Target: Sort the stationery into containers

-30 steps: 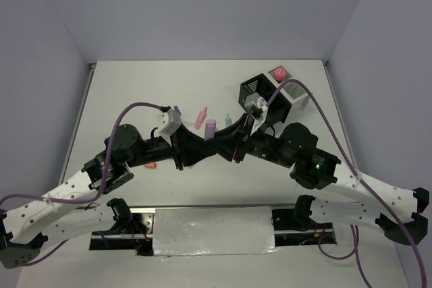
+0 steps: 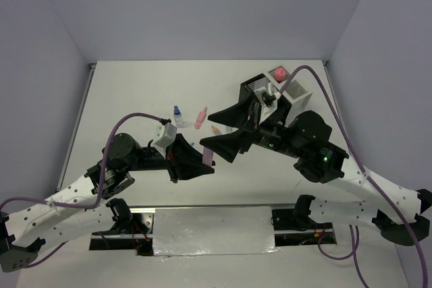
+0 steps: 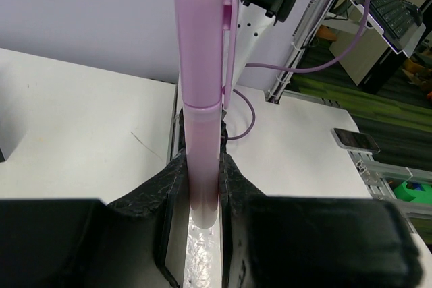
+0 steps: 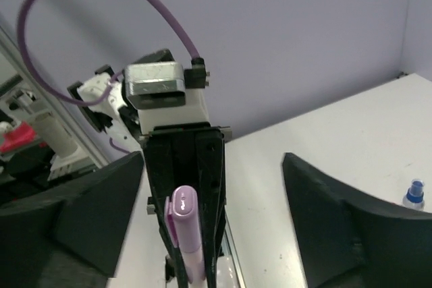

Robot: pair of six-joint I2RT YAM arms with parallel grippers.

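A pink-lilac marker with a clip stands upright in the left wrist view, its lower part pinched by my left gripper. The top view has this marker in front of my right gripper, whose fingers are spread wide. In the right wrist view the marker appears between the right fingers but touches neither. On the table lie a blue-capped bottle-like item, a pink one and an orange-tipped one, partly covered by the right fingers.
At the back right a black container and a light container stand side by side, partly hidden by the right arm. A pink object is in the light container. The left and back table areas are otherwise clear.
A second ago the right gripper's fingers were together at the marker; they have parted and now spread widely. The left gripper with the marker has shifted slightly toward the front.
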